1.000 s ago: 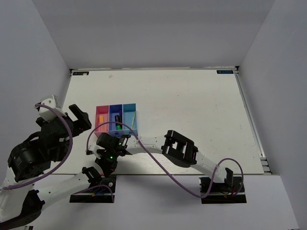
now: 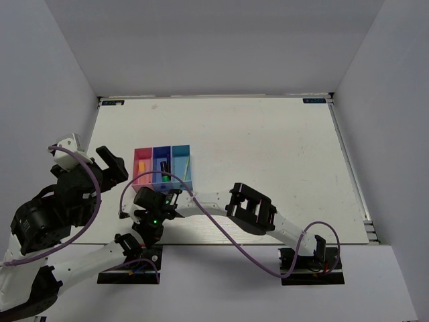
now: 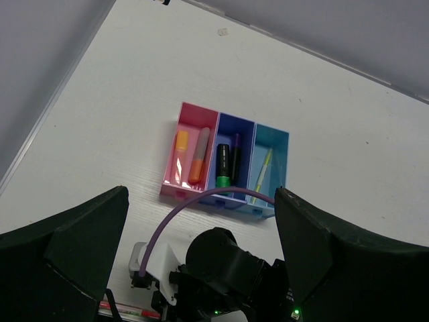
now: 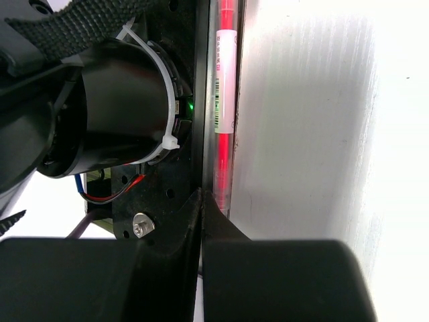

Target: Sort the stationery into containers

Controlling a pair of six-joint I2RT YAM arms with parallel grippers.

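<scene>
A three-part box stands on the table: its pink section [image 3: 173, 180] holds an orange highlighter [image 3: 179, 151] and a grey-and-orange marker [image 3: 199, 155]. The blue section [image 3: 236, 125] has a dark green-ended marker [image 3: 223, 164] and a dark pen [image 3: 235, 157]; a yellowish pen [image 3: 263, 171] lies in the light blue section [image 3: 278, 161]. My left gripper is open, empty, high above the table. A clear red pen [image 4: 226, 80] lies along the front edge beside the left arm's base. Right beside its near end, my right gripper is shut, with nothing visible between its fingers.
The right arm [image 2: 214, 202] stretches leftward in front of the box, its purple cable [image 2: 231, 236] looping over the box's front. Black left-arm mount [image 4: 161, 201] borders the red pen. The table's middle and right [image 2: 275, 147] are bare.
</scene>
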